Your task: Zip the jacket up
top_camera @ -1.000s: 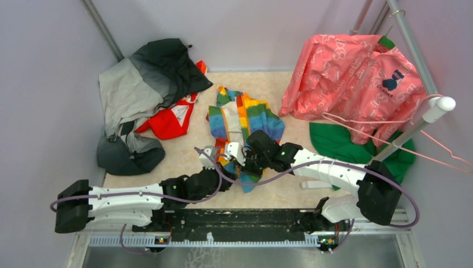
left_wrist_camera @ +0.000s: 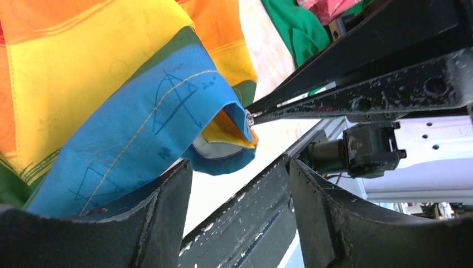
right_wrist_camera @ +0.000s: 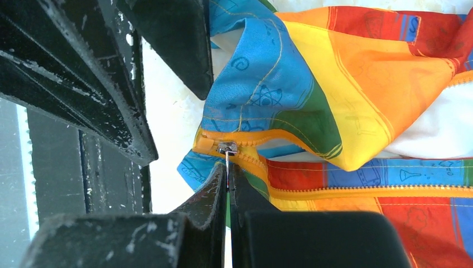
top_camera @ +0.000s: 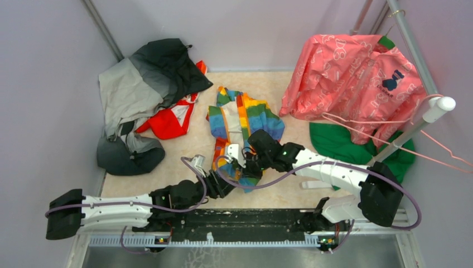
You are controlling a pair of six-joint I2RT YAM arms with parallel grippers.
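Note:
The rainbow jacket [top_camera: 259, 117] lies at the table's centre, front panels apart along most of their length. At its bottom hem, the orange zipper [right_wrist_camera: 362, 194] meets a metal slider [right_wrist_camera: 227, 147]. My right gripper is shut at the slider's pull tab, the thin metal tab appearing between its fingertips. My left gripper stands open near the blue hem, just short of it, with nothing between its fingers; in the right wrist view it is at upper left.
Grey clothing [top_camera: 125, 97] lies over red cloth at the left. A pink jacket [top_camera: 351, 72], green cloth [top_camera: 329, 139] and a rack pole [top_camera: 413, 67] with hangers stand at the right.
My left gripper has moved back leftward and toward the front edge since one second ago. My right arm has barely moved.

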